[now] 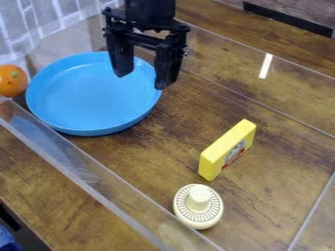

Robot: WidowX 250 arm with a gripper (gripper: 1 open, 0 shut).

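Note:
My black gripper (144, 61) hangs at the top centre over the back right of a blue plate (81, 96), its two fingers spread apart, with nothing visible between them. A yellow box (226, 149) with a small coloured label stands on the wooden table to the right of the plate. A white round object with a knob (199, 207) sits near the front. An orange round fruit (11, 80) rests at the left edge, beside the plate.
Transparent walls (92, 181) run along the front left and behind the plate. The wooden table (262, 108) is otherwise clear to the right of the plate and behind the yellow box.

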